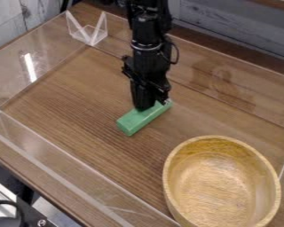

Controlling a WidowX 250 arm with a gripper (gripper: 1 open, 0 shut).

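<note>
My black gripper (145, 99) reaches down from the top centre onto a flat green block (138, 121) lying diagonally on the wooden table (61, 115). The fingertips are at the block's upper end and look shut; whether anything is between them is hard to see.
A large tan oval bowl (222, 182) fills the lower right. A clear plastic holder (88, 28) stands at the back left. Apart from the green block and the plastic holder, the left and middle of the table are clear, with a wall along the back.
</note>
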